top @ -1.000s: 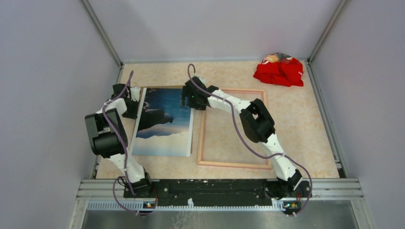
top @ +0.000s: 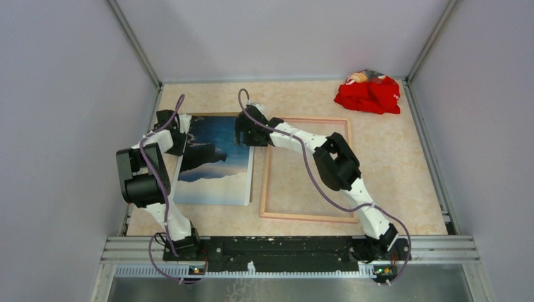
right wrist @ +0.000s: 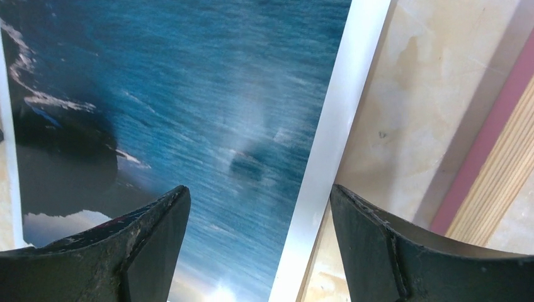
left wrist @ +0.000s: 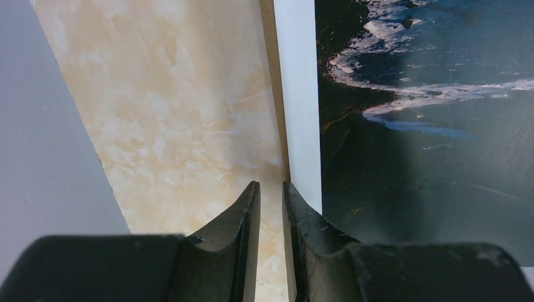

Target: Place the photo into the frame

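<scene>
The photo [top: 214,189], a seascape with dark rock and white side edges, lies flat on the left of the table. A brown strip [left wrist: 274,75] shows along its left edge, seemingly a board under it. To its right lies the empty wooden frame [top: 308,218]. My left gripper is at the photo's left edge, part open, with no object visible between its fingers; its right fingertip [left wrist: 288,189] meets that edge. At the right edge my right gripper is open, one finger over the picture and the other [right wrist: 340,196] just outside the white border.
A red cloth [top: 371,97] sits at the back right. The right arm crosses above the frame. Bare table [top: 397,163] lies right of the frame, and a narrow gap separates photo and frame.
My left gripper has shifted right against the photo's edge, and the photo has slid very slightly left.
</scene>
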